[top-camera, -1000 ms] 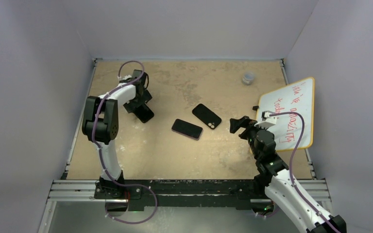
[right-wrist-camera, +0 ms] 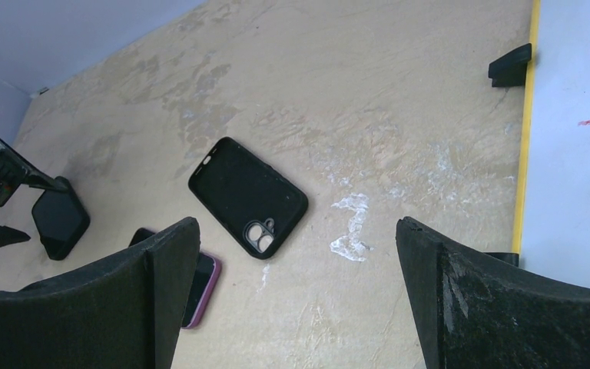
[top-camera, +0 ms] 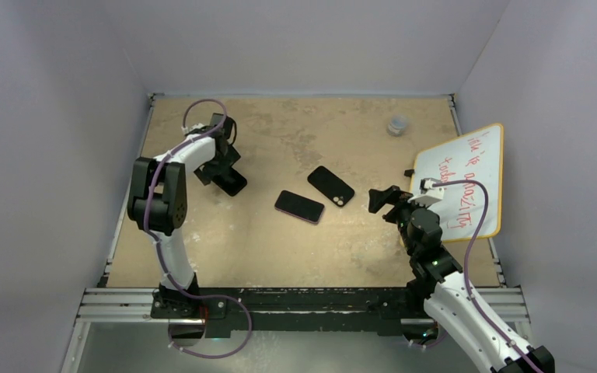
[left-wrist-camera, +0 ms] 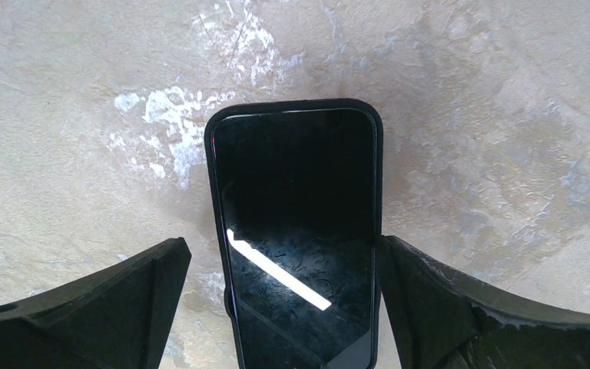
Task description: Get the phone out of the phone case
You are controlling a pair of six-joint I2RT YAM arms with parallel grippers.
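In the left wrist view a dark phone [left-wrist-camera: 299, 177] lies screen up, framed by a black rim that looks like a case [left-wrist-camera: 379, 154]. My left gripper is open over it with its fingers on either side. The right finger comes up against the rim in that view, touching or nearly so; a gap shows on the left. From above, my left gripper [top-camera: 219, 167] hides part of this phone. Mid-table lie a black case with camera holes [top-camera: 331, 186], its inside empty, and a phone with a pinkish edge [top-camera: 299, 207]. My right gripper stands open, nothing between its fingers.
A whiteboard with red writing [top-camera: 466, 175] occupies the right side. Towards the back right is a small clear cup [top-camera: 397, 125]. Bare table surrounds the mid-table phone and case.
The left arm has shifted very slightly to the left. Phones, case and right arm look still.
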